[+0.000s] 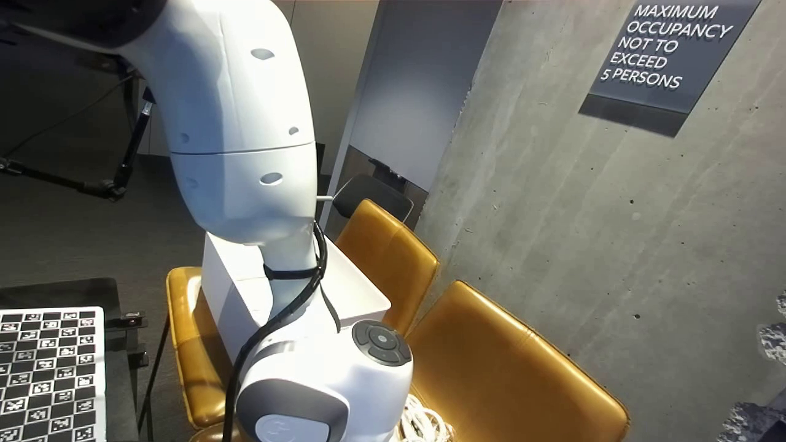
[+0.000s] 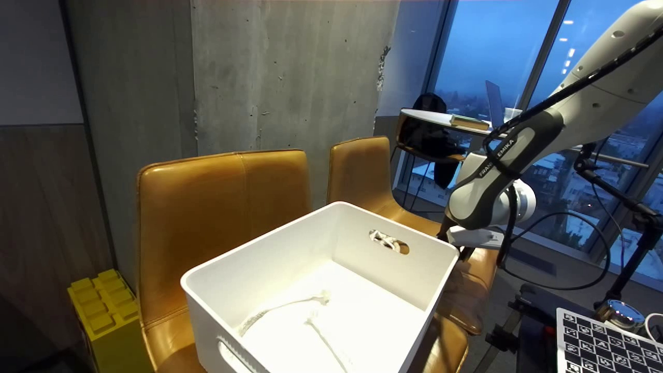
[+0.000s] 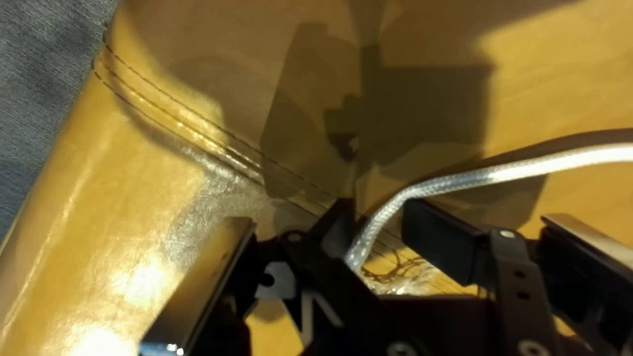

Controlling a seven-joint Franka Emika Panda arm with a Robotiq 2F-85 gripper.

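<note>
A pale braided cord crosses the tan leather chair in the wrist view. It bends down into the gap between the fingers of my gripper. The gripper stands part open, the cord lying nearer the left finger; I see no firm grip on it. Exterior view 1 shows a white cord bundle on the chair seat, partly behind the arm. In exterior view 2 the white box has thin pale cord pieces on its floor, and the box's far wall hides most of the gripper.
Another tan chair stands beside the box. A checkered marker board lies on the dark table at the left of exterior view 1. A black cable runs along the arm. The concrete wall rises behind the chairs.
</note>
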